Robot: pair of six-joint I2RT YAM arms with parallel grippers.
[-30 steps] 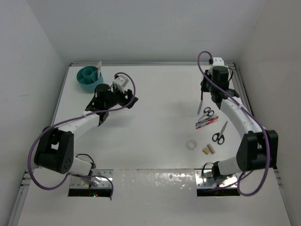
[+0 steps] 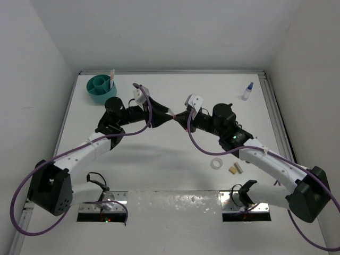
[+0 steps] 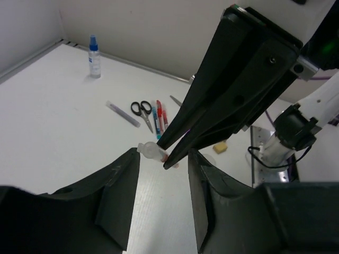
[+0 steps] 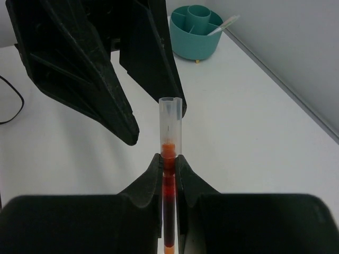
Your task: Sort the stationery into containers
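Note:
An orange-red pen with a clear cap (image 4: 169,174) is held upright in the right wrist view, my right gripper shut on it. Its capped end reaches toward my left gripper, whose fingers stand part open around that end, apart from it as far as the left wrist view shows. The teal organizer (image 2: 99,93) at the back left holds a pale pen. In the left wrist view, scissors (image 3: 143,112), several pens (image 3: 159,112) and a grey ruler-like strip (image 3: 122,112) lie on the table.
A spray bottle (image 2: 247,93) stands at the back right. A tape ring (image 2: 216,159), a yellow block (image 2: 232,170) and a beige piece (image 2: 238,167) lie at the front right. The middle of the table is clear.
My right gripper has come from the back right to the middle with the pen, and my left gripper has moved right to meet it.

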